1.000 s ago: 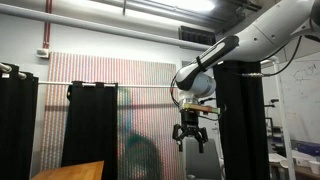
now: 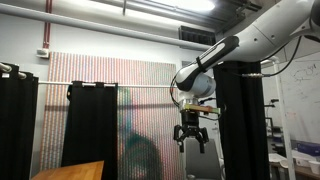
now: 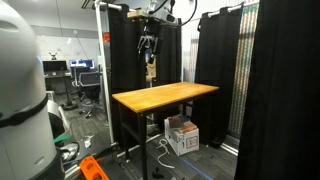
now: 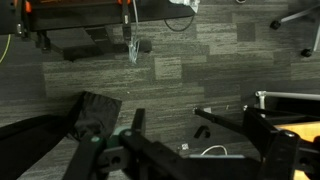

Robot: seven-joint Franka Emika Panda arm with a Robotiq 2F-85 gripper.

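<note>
My gripper (image 2: 191, 147) hangs in the air, open, with empty space between its fingers. It points down, off to the side of the wooden table (image 2: 75, 173) in exterior view 1. Exterior view 2 has the gripper (image 3: 150, 49) higher than the bare wooden tabletop (image 3: 165, 97). From the wrist, the dark fingers (image 4: 138, 120) stand wide apart over grey carpet (image 4: 185, 80), and nothing is held. No object shows on the visible part of the tabletop.
A white box (image 3: 182, 133) with things inside stands on the floor under the table. Black curtains (image 3: 290, 90) hang around the area. Dark cloth-like material (image 4: 97, 115) lies below the gripper at left in the wrist view. Office chairs (image 3: 90, 85) stand further back.
My gripper has stayed in place in exterior view 1. The table and curtains look the same.
</note>
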